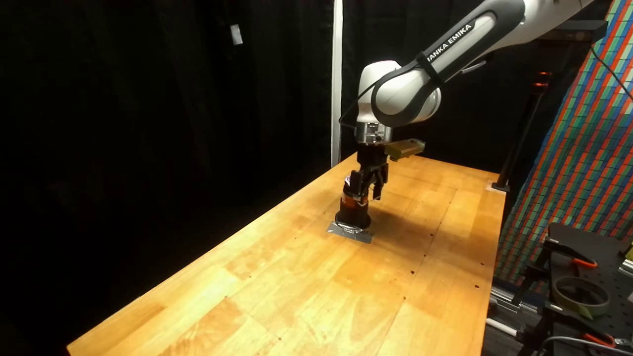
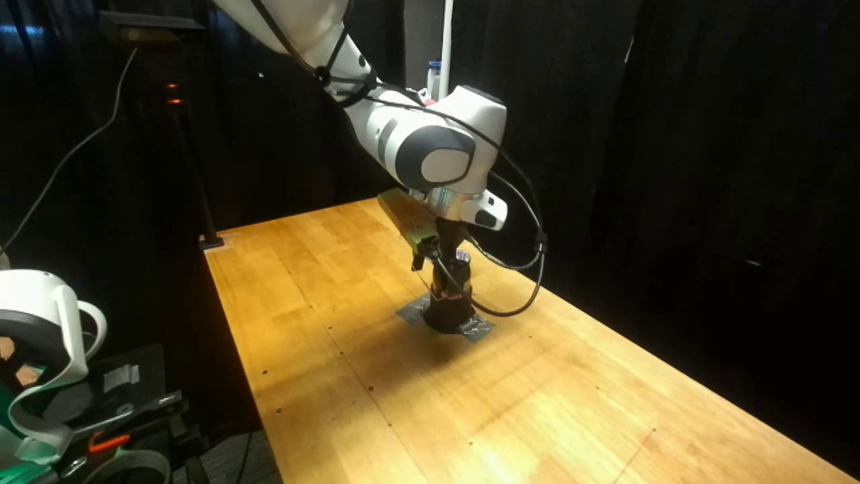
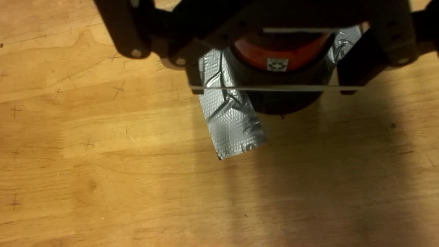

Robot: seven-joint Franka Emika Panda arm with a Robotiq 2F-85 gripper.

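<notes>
A black container with an orange-red stripe (image 1: 350,216) stands upright on the wooden table, with silver tape (image 3: 232,123) at its base. Above and around its upper part, my gripper points down with its fingers spread open. In the wrist view, a thin pale band (image 3: 284,88) stretches from one fingertip to the other, passing across the near side of the container; it looks like a rubber band. Gripper and arm hide the container's top there. I cannot tell whether the fingers touch the container.
Bare wooden table (image 1: 296,285) surrounds the container on all sides. A dark post (image 1: 520,130) stands at the table's far corner. Off the table's side lies a black cart (image 1: 614,249) with clamps and a tape roll (image 1: 580,295).
</notes>
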